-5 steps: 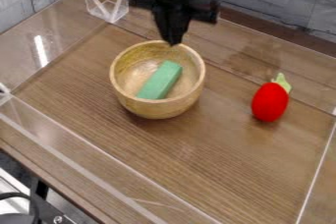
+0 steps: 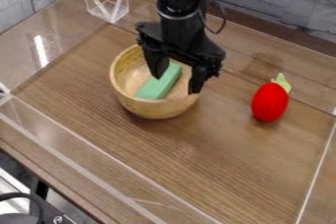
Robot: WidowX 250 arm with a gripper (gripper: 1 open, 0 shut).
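My black gripper [image 2: 183, 67] reaches down from the top centre over a tan bowl [image 2: 133, 97], its two dark fingers spread open above the bowl's upper part. A green oblong item [image 2: 157, 86] lies inside the bowl, between the fingers but lower; whether they touch it is unclear. The left finger hangs near its upper end, the right one over the bowl's right side.
A red oval object [image 2: 269, 102] with a light green top lies on the wooden table [image 2: 171, 174] at the right. A clear plastic item [image 2: 106, 2] sits at the upper left. The lower table is clear.
The gripper has come down and forward from the top of the view to over the bowl and green item, its fingers now lower. The objects appear in the same places.
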